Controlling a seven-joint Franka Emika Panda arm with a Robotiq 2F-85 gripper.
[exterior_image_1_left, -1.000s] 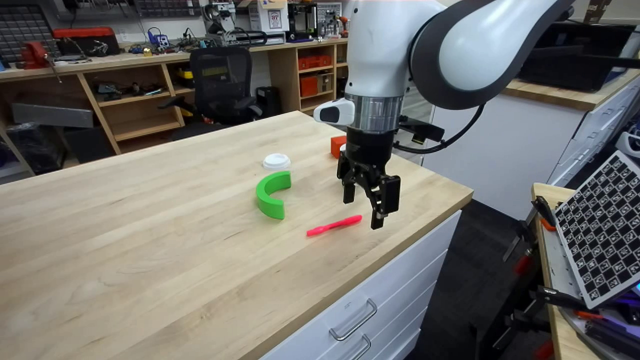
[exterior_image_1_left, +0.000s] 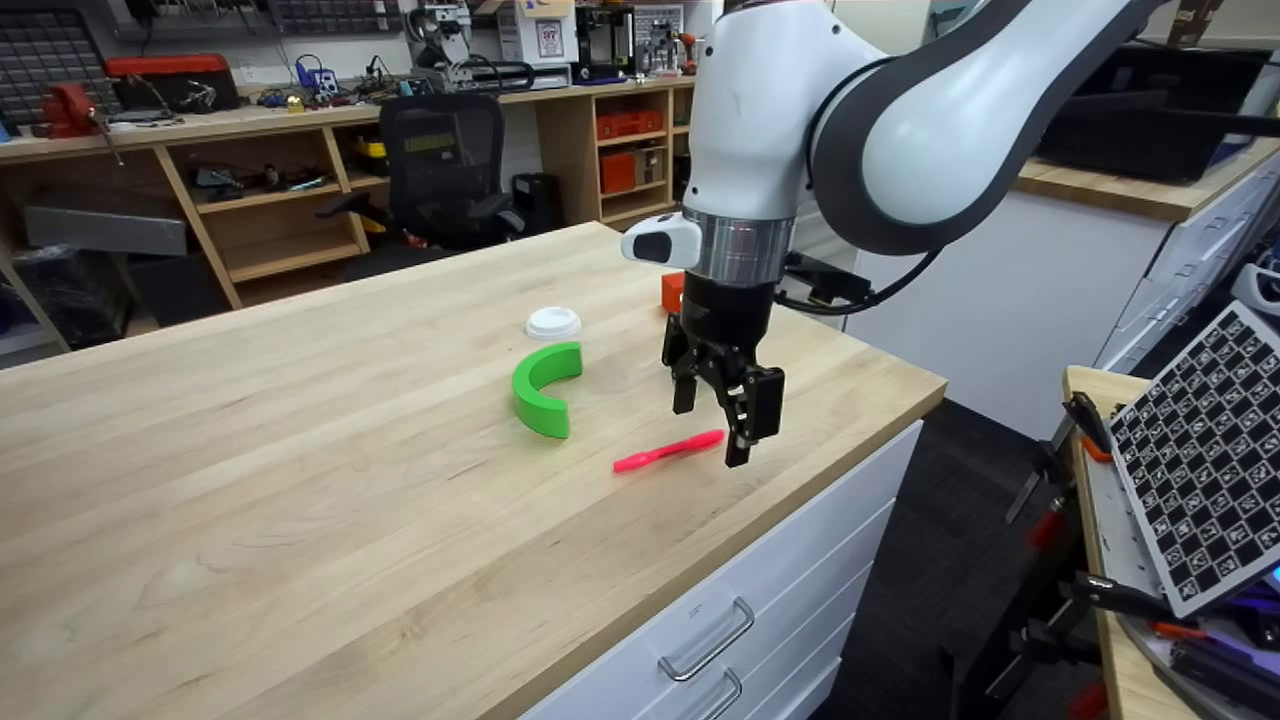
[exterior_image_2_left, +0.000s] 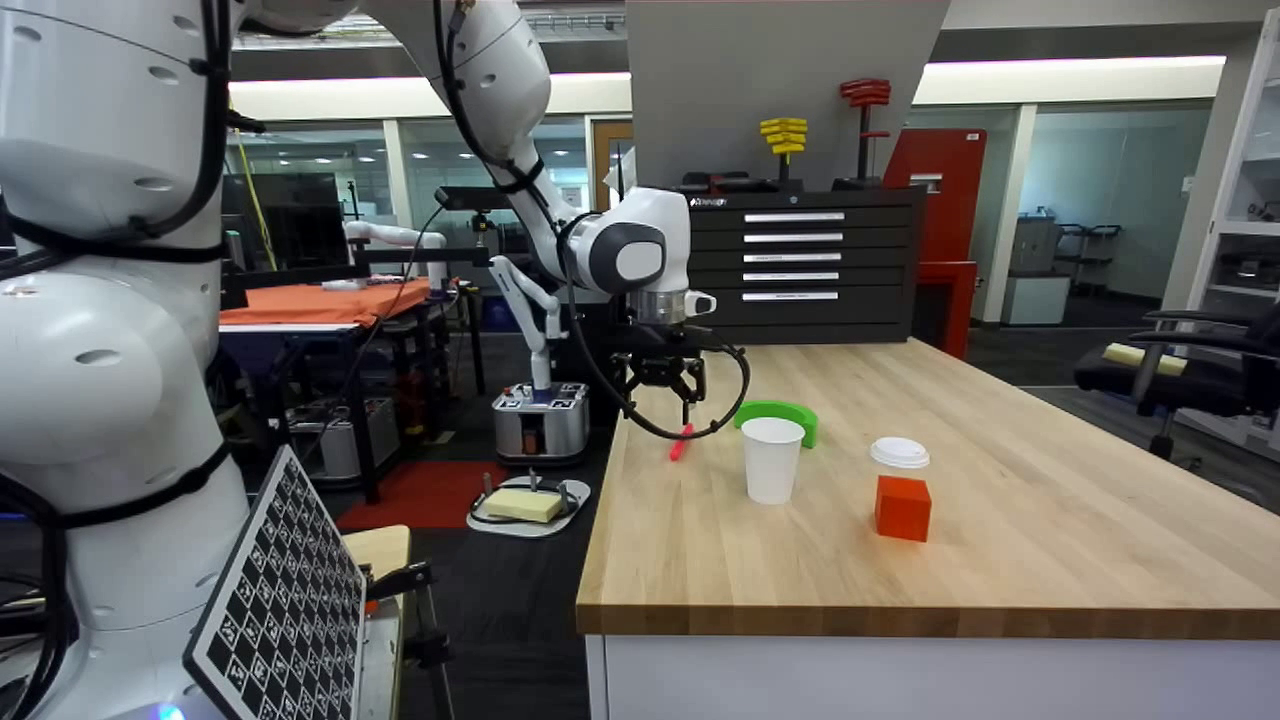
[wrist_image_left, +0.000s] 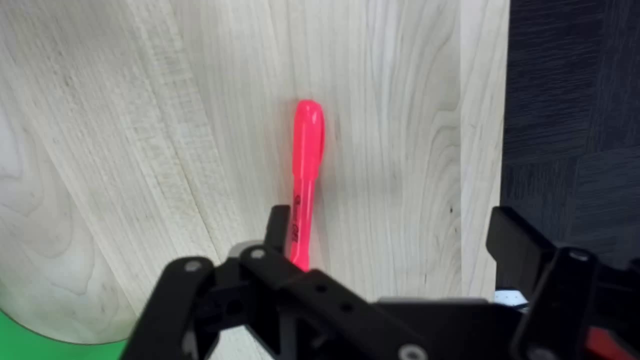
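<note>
A pink highlighter (wrist_image_left: 307, 144) lies flat on the wooden table, its cap end pointing up the wrist view. In that view my gripper is open wide, with nothing between its fingers. The left finger (wrist_image_left: 278, 229) overlaps the highlighter's lower part on screen, while the other stands well to the right, by the table edge. From exterior view 1, the gripper (exterior_image_1_left: 710, 430) hangs above the table close to the highlighter (exterior_image_1_left: 668, 451). In exterior view 2, cables and the arm partly hide the gripper, with the highlighter (exterior_image_2_left: 681, 442) below it.
A green arc (exterior_image_1_left: 542, 390) and a white lid (exterior_image_1_left: 553, 323) rest nearby. Exterior view 2 shows a white cup (exterior_image_2_left: 771, 461) and an orange cube (exterior_image_2_left: 902, 508). The table's edge runs close to the gripper; the table's far left in exterior view 1 is bare.
My gripper has moved slightly left in exterior view 1 and a little lower, closer to the highlighter. It has stayed open. The highlighter and other objects have not moved.
</note>
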